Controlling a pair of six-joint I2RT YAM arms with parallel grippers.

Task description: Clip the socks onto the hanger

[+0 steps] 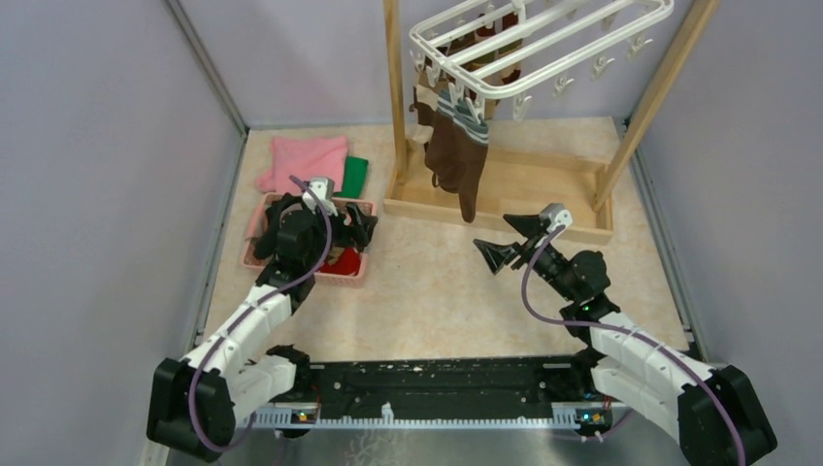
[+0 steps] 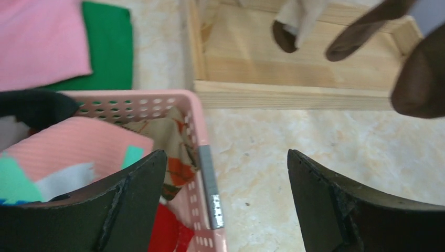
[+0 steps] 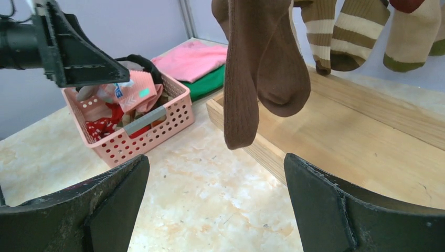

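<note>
A white hanger (image 1: 543, 44) with clips along its edge hangs at the upper right. From its left front corner a brown pair of socks with blue-grey striped cuffs (image 1: 461, 155) dangles clear of the table; its brown feet (image 3: 241, 79) fill the upper middle of the right wrist view. Striped socks (image 3: 349, 34) hang farther back. My left gripper (image 1: 361, 216) is over the right side of the pink sock basket, fingers apart and nothing between them. Right of the table's middle, my right gripper (image 1: 495, 241) stands open and empty, in front of the hanging brown socks.
Mixed socks, among them a pink pair (image 2: 78, 142), fill the pink basket (image 3: 152, 136). Behind it lie a pink cloth (image 1: 303, 160) and a green cloth (image 1: 351, 178). A shallow wooden tray (image 1: 539, 189) sits beneath the hanger. The table's front middle is clear.
</note>
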